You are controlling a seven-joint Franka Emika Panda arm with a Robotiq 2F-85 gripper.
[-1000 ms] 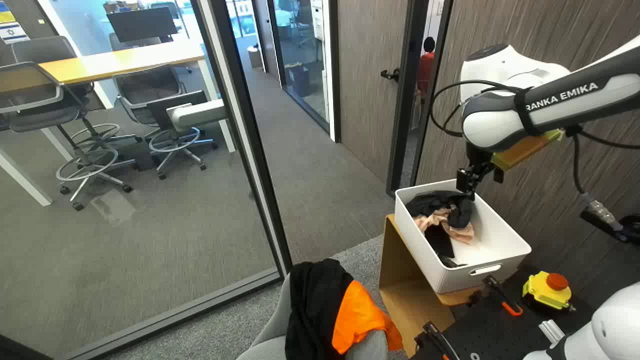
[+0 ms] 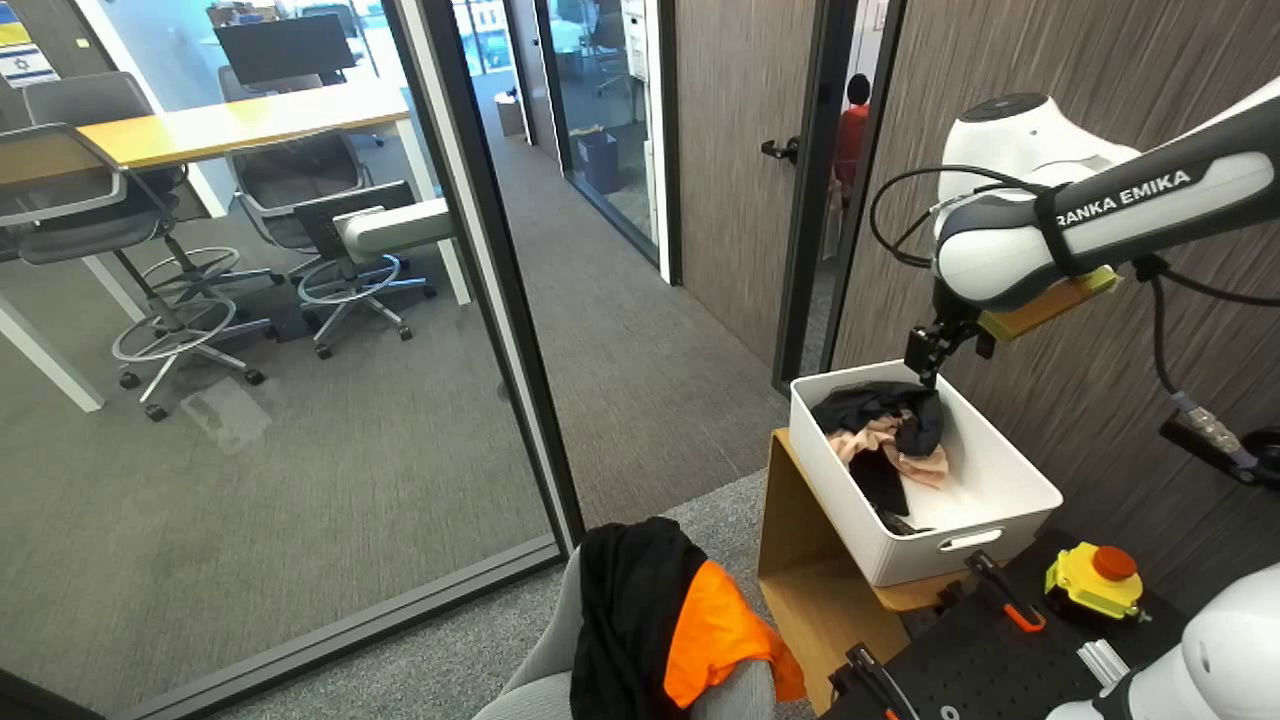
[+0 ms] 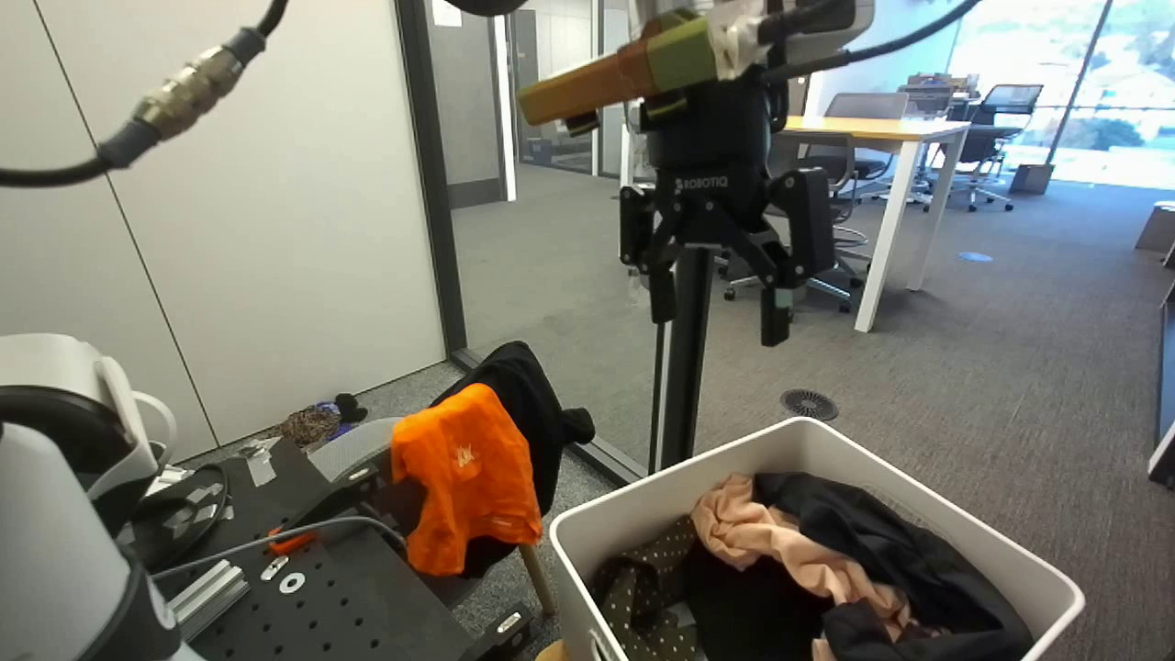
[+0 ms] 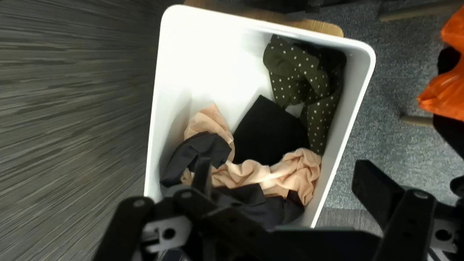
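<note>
My gripper [image 3: 718,316] is open above the white bin [image 3: 672,485], with nothing between its fingers. In exterior view 1 it hangs over the bin's far end. Inside the bin, the wrist view shows a dark polka-dot cloth [image 4: 295,71] in one corner and a flat black cloth [image 4: 269,132] near the middle. A crumpled peach cloth [image 4: 256,174] lies across the bin beside the black one. Charcoal cloth [image 4: 206,145] partly covers the peach, and my fingers hide some of it. An orange garment [image 2: 720,636] and a black garment [image 2: 630,612] drape over a chair outside the bin.
The bin stands on a wooden stand [image 2: 798,570] close to the wood-grain wall [image 2: 1008,396]. By its near end is a black perforated board [image 3: 363,606]. A yellow box with a red button [image 2: 1094,582] sits there. Bare white floor shows inside the bin.
My gripper has shifted slightly up and to the left in exterior view 1, while the arm's wrist has moved a little right and down. The clothes and bin look unchanged.
</note>
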